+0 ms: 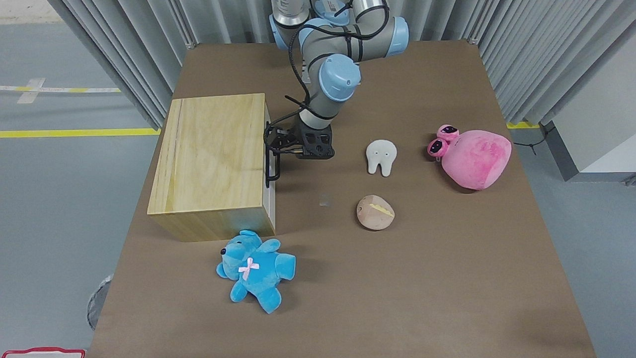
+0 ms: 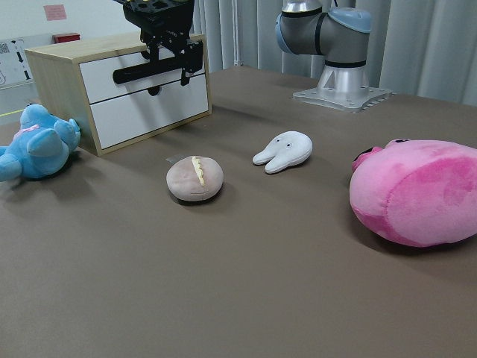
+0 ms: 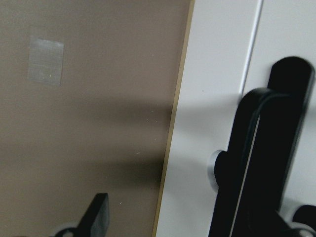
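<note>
A light wooden cabinet (image 1: 205, 155) with two white drawer fronts (image 2: 149, 112) stands at the table's left. My black gripper (image 2: 168, 56) is at its front, by the upper drawer's long black handle (image 2: 134, 72). In the wrist view the handle (image 3: 291, 74) fills the right side and dark gripper parts overlap its lower end; whether the fingers are open or shut on it I cannot tell.
A blue bear (image 1: 262, 274) lies by the cabinet's near corner. A white tooth plush (image 1: 381, 155), a round beige plush (image 1: 375, 212) and a pink plush (image 1: 477, 160) lie to the right. The near right of the brown table (image 1: 417, 298) is clear.
</note>
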